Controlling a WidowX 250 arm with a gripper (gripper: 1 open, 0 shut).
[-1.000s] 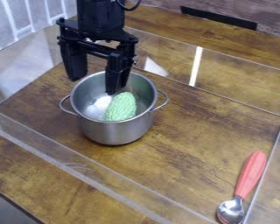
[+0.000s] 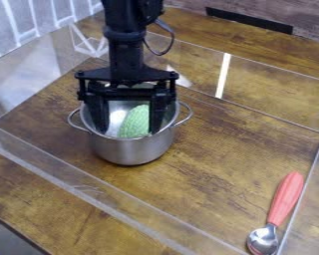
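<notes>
A steel pot [image 2: 129, 149] with two handles stands on the wooden table, left of centre. Inside it lies a green textured oblong object [image 2: 136, 121], partly hidden. My black gripper [image 2: 128, 110] is down in the mouth of the pot, fingers spread open on either side of the green object. Whether they touch it cannot be made out.
An ice-cream scoop with a red handle [image 2: 285, 198] lies at the lower right. Clear low walls mark off the work area. The table right of the pot is bare except for the scoop.
My gripper has come down from above the pot into its mouth, around the green object. The pot and the scoop stay where they were.
</notes>
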